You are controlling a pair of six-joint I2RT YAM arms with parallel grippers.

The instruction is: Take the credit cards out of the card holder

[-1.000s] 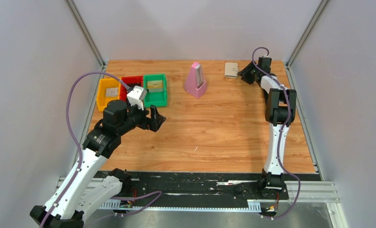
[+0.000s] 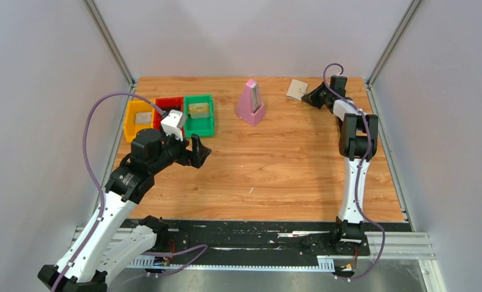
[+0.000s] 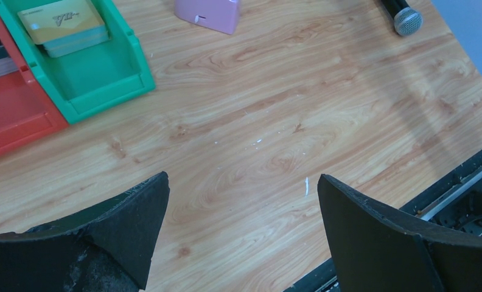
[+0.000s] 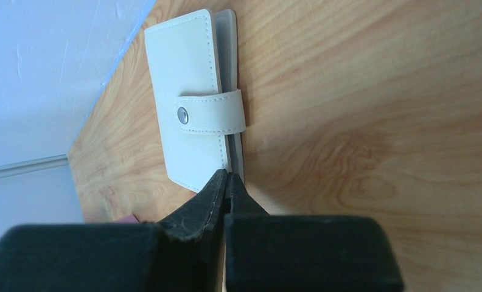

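Observation:
A cream card holder [image 2: 296, 89] with stitched edges and a snapped strap [image 4: 208, 112] lies at the back right of the table; no cards show. My right gripper [image 2: 305, 98] is at its lower corner, shut, its fingertips [image 4: 217, 182] meeting at the holder's near edge in the right wrist view. My left gripper [image 2: 201, 151] stands open over the left part of the table, nothing between its fingers.
Yellow [image 2: 131, 125], red [image 2: 171, 102] and green [image 2: 200, 125] bins stand at the back left, a pink metronome-like object [image 2: 249, 106] at the back middle. The table's middle [image 2: 269, 170] is clear.
The card holder has turned askew, and my right gripper has moved slightly toward it and down in the top view. The left arm has hardly moved.

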